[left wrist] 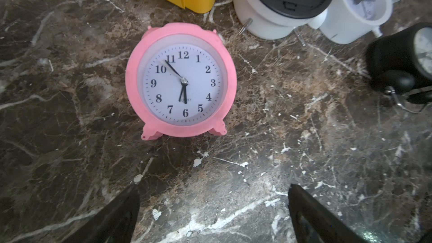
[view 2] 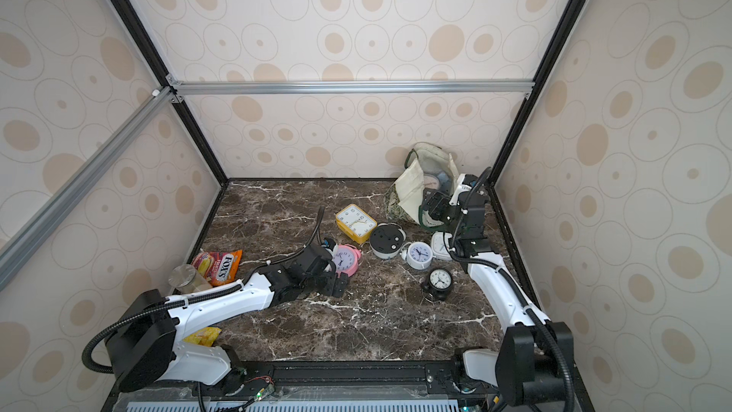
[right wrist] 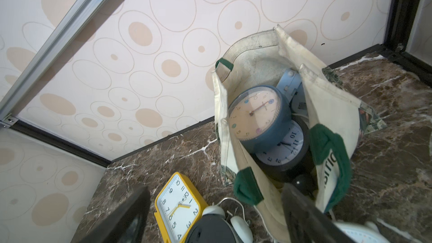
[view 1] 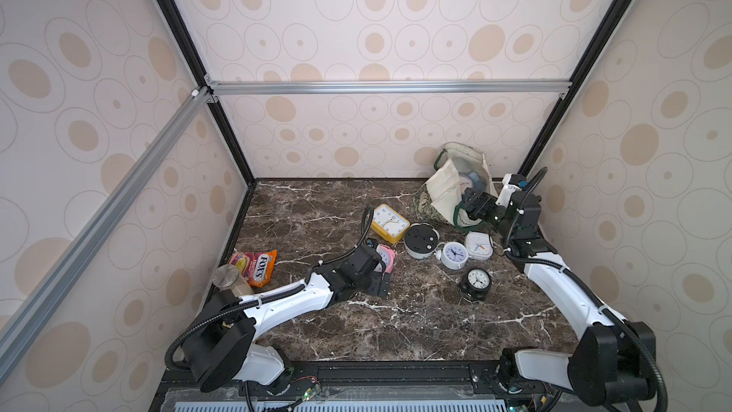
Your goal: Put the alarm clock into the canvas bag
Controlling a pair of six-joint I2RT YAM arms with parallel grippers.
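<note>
The canvas bag point(right wrist: 252, 63) stands open at the back right, with a blue clock point(right wrist: 272, 141) and a black-rimmed clock point(right wrist: 288, 153) inside it. Beside its mouth is my right gripper point(view 1: 471, 203); in the right wrist view its fingers are apart and nothing shows between them but the bag's near edge and clocks behind. A pink alarm clock point(left wrist: 181, 81) lies face up on the table, apart from my left gripper, which is open and empty. Other clocks are a yellow one point(view 1: 390, 222), a white one point(view 1: 453, 255) and a black one point(view 1: 475, 282).
Face down among the clocks lies a round one with a black back point(view 1: 421, 240), near a white square clock point(view 1: 479, 245). A red snack packet point(view 1: 254, 266) and a jar point(view 1: 227, 277) are at the left. The table's front middle is clear.
</note>
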